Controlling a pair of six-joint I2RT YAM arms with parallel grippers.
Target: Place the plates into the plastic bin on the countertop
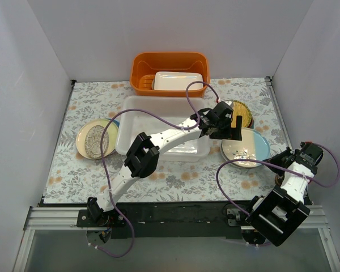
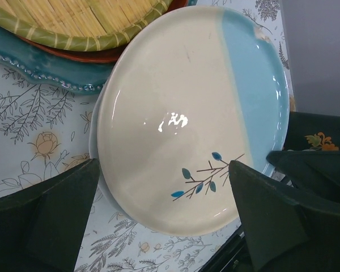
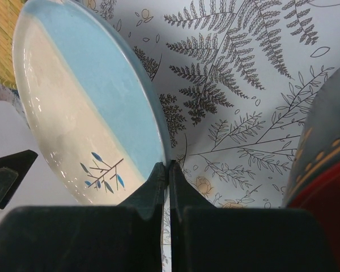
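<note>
A cream-and-blue plate (image 1: 238, 148) with a leaf sprig lies at the right of the counter. In the right wrist view my right gripper is shut on the blue side of its rim. Another pale rim (image 2: 96, 136) peeks out beneath it in the left wrist view. My left gripper (image 1: 237, 127) hovers open over the plate's far-left part, nothing between its fingers. A white plastic bin (image 1: 137, 127) stands left of the plate, empty where it shows, partly covered by the left arm.
Behind the plate sits a woven yellow tray (image 1: 243, 113) on other dishes. An orange bin (image 1: 141, 71) at the back holds a white container (image 1: 178, 81). More plates (image 1: 85, 139) are stacked at left. A dark cup (image 3: 328, 170) stands close to my right gripper.
</note>
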